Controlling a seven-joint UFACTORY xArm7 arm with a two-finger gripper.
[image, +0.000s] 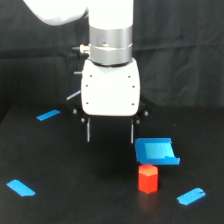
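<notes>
My white gripper hangs above the dark table, left of the blue tray. Its two thin fingers stand wide apart, with nothing between them, so it is open. The blue tray lies to the right of centre, with its inside facing the camera. A red block sits at the tray's near edge, closer to the camera. Whether block and tray touch, I cannot tell.
Flat blue strips mark the table: one strip at the far left, another at the near left, and a third at the near right. Bare dark table fills the left and middle. A dark curtain closes off the back.
</notes>
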